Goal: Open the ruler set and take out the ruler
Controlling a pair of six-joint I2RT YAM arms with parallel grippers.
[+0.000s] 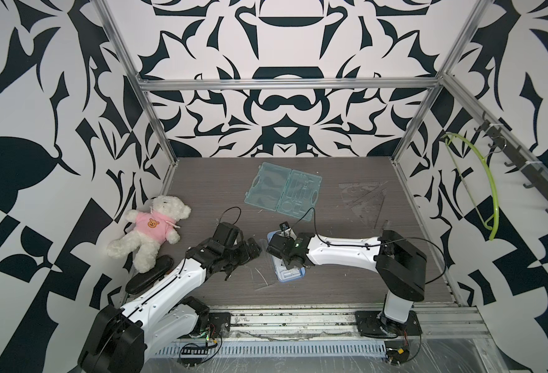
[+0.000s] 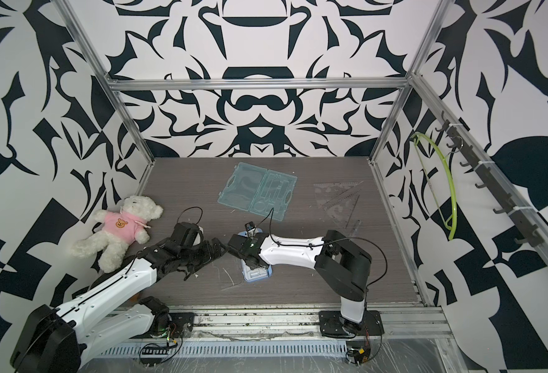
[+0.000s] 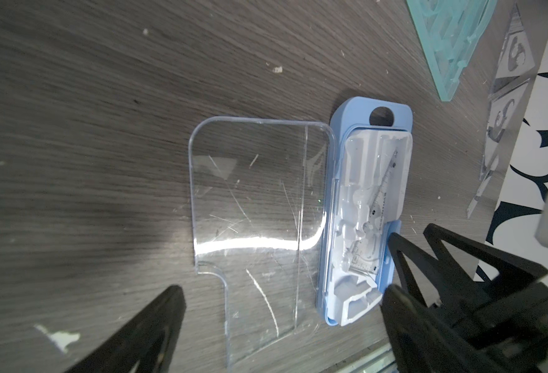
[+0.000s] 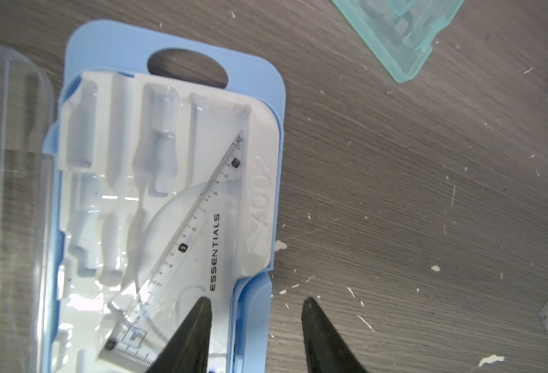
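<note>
The blue ruler case (image 3: 367, 112) lies open on the table, its clear lid (image 3: 255, 186) spread flat to the left. A transparent ruler marked ESSENTIALS (image 4: 186, 236) lies in the white tray (image 4: 99, 155). My left gripper hangs open over the lid's near part, empty. My right gripper is open above the case's right side, one fingertip over the tray's edge, the other over bare table, nothing visibly held.
An open teal case (image 1: 267, 186) lies at the back, clear triangles (image 1: 361, 202) to its right. A teddy bear (image 1: 152, 230) and black pouch (image 1: 148, 276) lie at the left. The table's right middle is mostly free.
</note>
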